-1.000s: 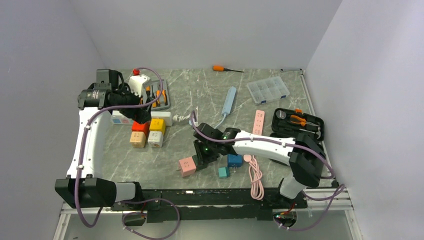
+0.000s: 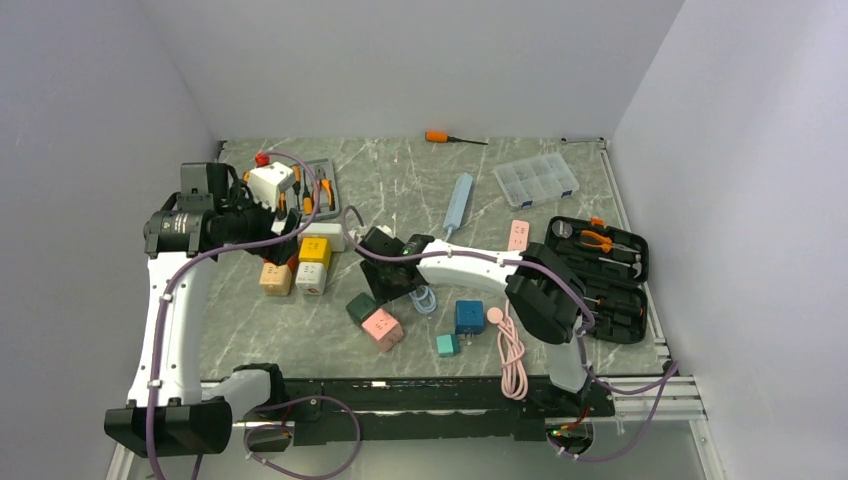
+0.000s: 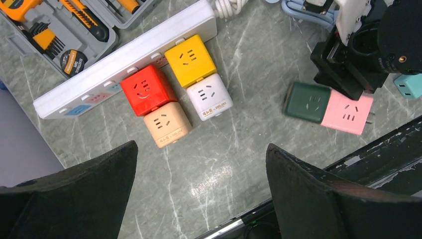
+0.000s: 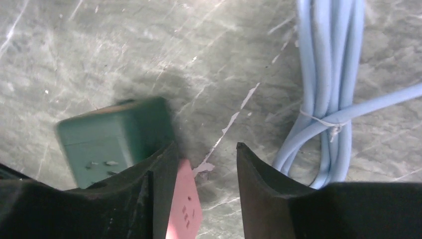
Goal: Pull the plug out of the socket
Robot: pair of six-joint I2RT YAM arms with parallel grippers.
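A pink cube plug (image 2: 383, 329) and a dark green cube (image 2: 361, 309) lie together on the grey table, low centre in the top view; in the left wrist view they touch end to end. My right gripper is low beside them, part open, the green cube left of its fingertips and the pink cube partly behind the left finger; nothing clearly held. My left gripper stands open above the table at left, over the row of coloured cubes (image 3: 189, 62) on a white power strip (image 3: 124, 59).
A blue coiled cable (image 4: 323, 59) lies right of the right gripper. Blue (image 2: 469, 317) and teal (image 2: 447, 344) cubes, a pink cord (image 2: 513, 370), a black tool case (image 2: 620, 310) and a clear organizer (image 2: 536, 180) surround it. The front centre-left is clear.
My right gripper has moved left and upward in the top view. The pink and green pair has turned, the green cube now upper left of the pink. The left arm has moved slightly.
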